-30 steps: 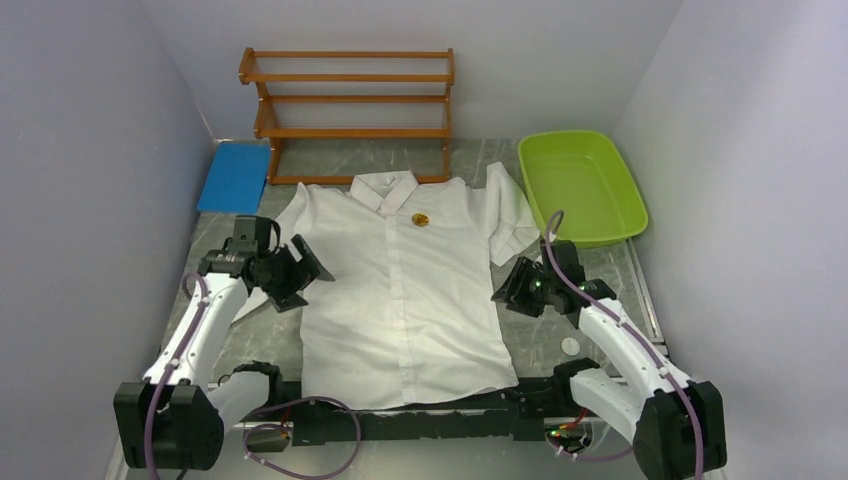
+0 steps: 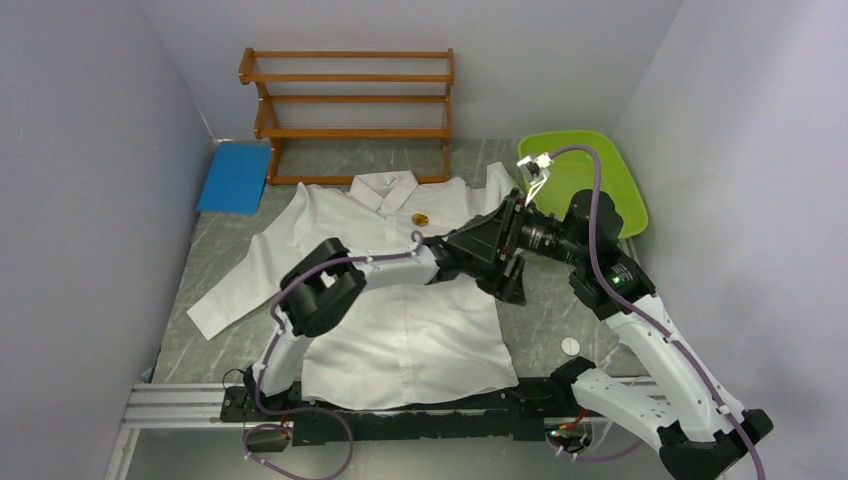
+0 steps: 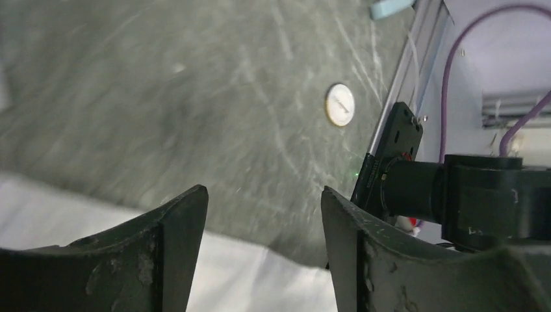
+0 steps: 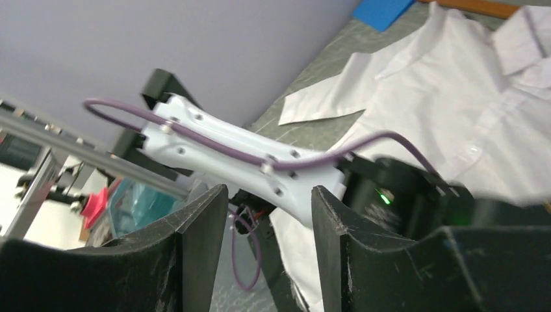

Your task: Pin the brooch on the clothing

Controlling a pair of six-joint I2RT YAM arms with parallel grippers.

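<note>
A white shirt (image 2: 390,350) lies spread face up on the grey table; a gold brooch (image 2: 421,219) sits on its chest right of the placket. My left gripper has reached low across the shirt's right side, open with empty fingers over the table and shirt edge. My right gripper is raised beside it near the upper chest, open with nothing between its fingers; in the top view the two overlap, so their exact spacing is unclear.
A green basin (image 2: 555,150) stands back right, a wooden rack (image 2: 350,134) at the back, a blue board (image 2: 230,178) back left. Walls close in both sides. A small white disc (image 2: 570,346) lies front right.
My left gripper has swung right from the shirt's left side across its middle. My right arm has risen and moved up toward the shirt's upper right.
</note>
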